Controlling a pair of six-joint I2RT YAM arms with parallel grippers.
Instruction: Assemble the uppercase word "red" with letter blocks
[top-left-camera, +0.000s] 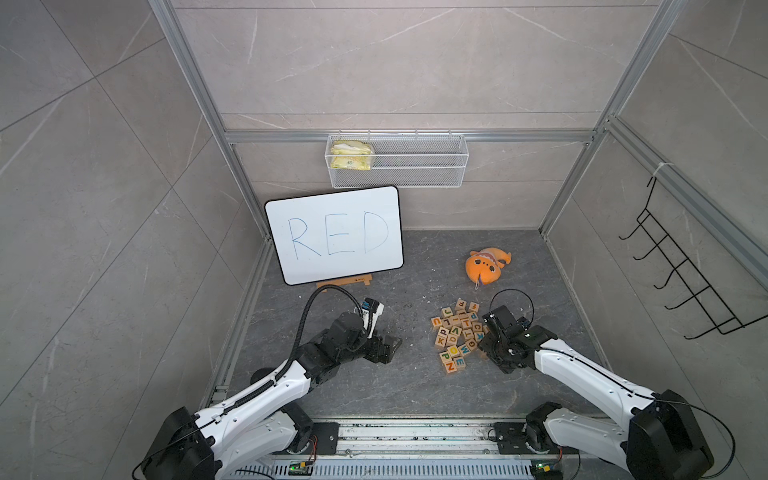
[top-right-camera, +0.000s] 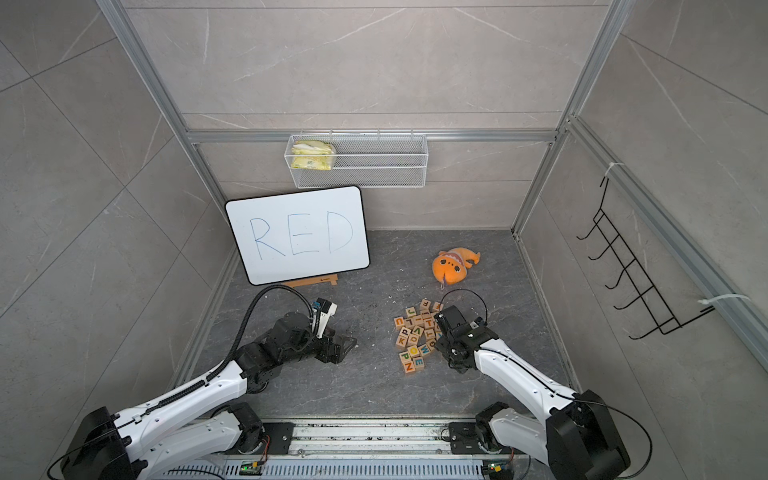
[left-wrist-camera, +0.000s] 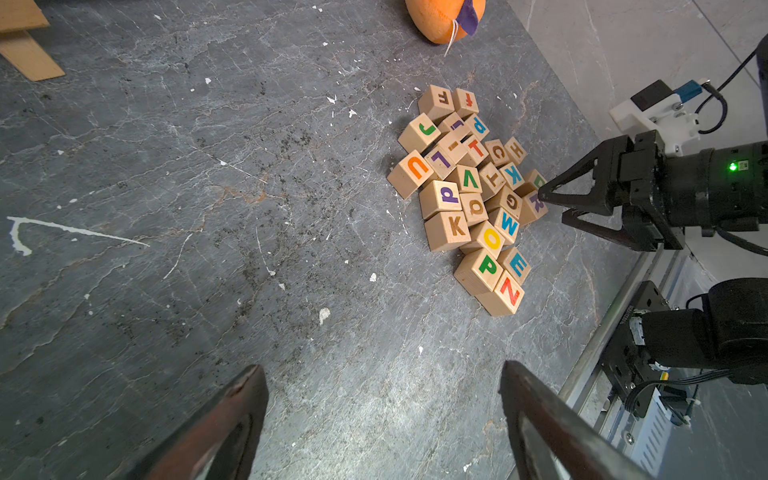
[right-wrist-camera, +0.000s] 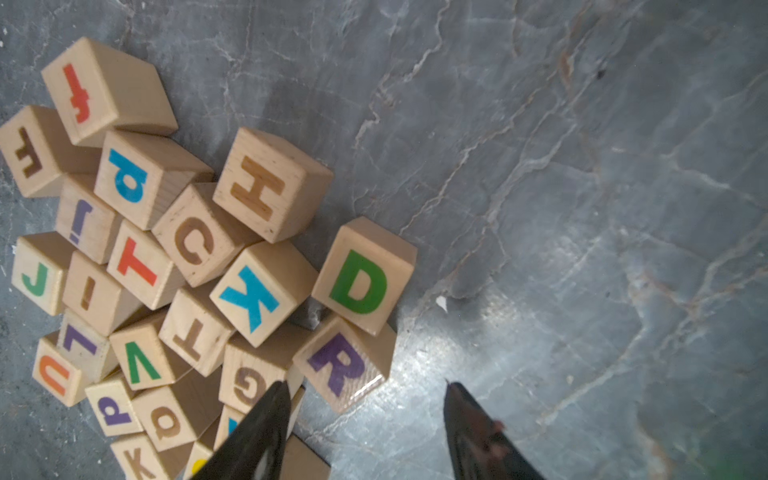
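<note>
A whiteboard (top-left-camera: 333, 235) reading RED stands at back left. Wooden letter blocks are clustered right of centre. In the right wrist view my right gripper is open just short of the purple R block (right-wrist-camera: 342, 364), with the green D block (right-wrist-camera: 364, 276) beyond it at the cluster's edge. The E block (left-wrist-camera: 514, 264) sits at the cluster's near end, beside P and N, in the left wrist view. My left gripper hangs open over bare table, left of the blocks, nothing between its fingers.
An orange plush toy (top-left-camera: 486, 264) lies behind the blocks. The wooden stand (top-left-camera: 352, 280) is under the whiteboard. A wire basket (top-left-camera: 416, 160) hangs on the back wall, a hook rack (top-left-camera: 680, 272) on the right wall. Bare table spreads between the left arm and the blocks.
</note>
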